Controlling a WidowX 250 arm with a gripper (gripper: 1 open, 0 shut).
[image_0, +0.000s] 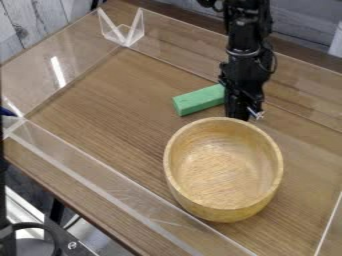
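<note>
A wooden bowl (222, 185) sits upright on the wooden table (94, 130), its open top facing up. Just behind it lies a green block (198, 100). The black gripper (243, 111) hangs from the arm at the top, low over the table between the green block and the bowl's rear rim. It looks shut, with nothing clear between its fingers; its tips are small and partly dark.
Clear plastic walls line the table's left and lower edges, with a clear bracket (122, 27) at the back left. Black cables lie at the lower left corner. The table's left and right parts are clear.
</note>
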